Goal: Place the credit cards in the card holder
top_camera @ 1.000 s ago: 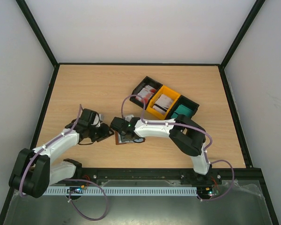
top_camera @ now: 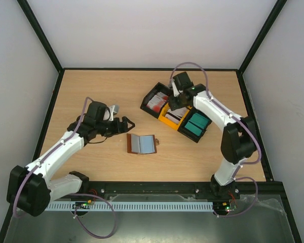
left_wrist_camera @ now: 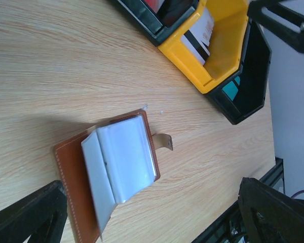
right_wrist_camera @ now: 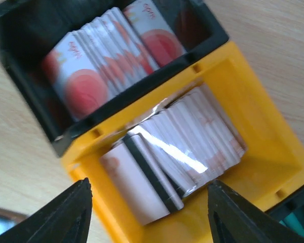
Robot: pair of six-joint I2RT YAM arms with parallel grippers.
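The brown card holder (left_wrist_camera: 75,178) lies opened flat on the table, its clear sleeves (left_wrist_camera: 129,157) showing pale blue-white. My left gripper stands open just beside and above it, with nothing between its fingers. White cards (right_wrist_camera: 185,134) stand in a row in the yellow bin (right_wrist_camera: 281,129), one dark card (right_wrist_camera: 152,174) among them. Over that bin hangs my right gripper, its fingers apart and empty. Red-and-white cards (right_wrist_camera: 104,61) fill part of the black bin (right_wrist_camera: 28,101) alongside.
A second black bin (top_camera: 207,119) with teal cards (top_camera: 199,120) adjoins the yellow one on the right. Bare table (top_camera: 101,86) stretches behind the left arm and in front of the bins.
My right gripper has gone from over the card holder up and right to above the yellow bin. The left gripper has shifted slightly toward the right. The holder's sleeves are now uncovered.
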